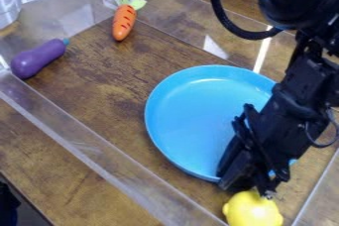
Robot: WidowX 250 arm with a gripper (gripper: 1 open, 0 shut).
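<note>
My black gripper [247, 178] reaches down at the lower right, over the front right edge of a blue plate [188, 119], just above a yellow round object [251, 210] at the bottom edge. The fingertips are dark and partly hidden, so I cannot tell whether they are open or shut, or whether they touch the yellow object.
A purple eggplant [38, 57] lies at the upper left and an orange carrot [125, 19] at the top. Clear walls run along the left and bottom of the wooden surface [113, 86], whose middle left is free.
</note>
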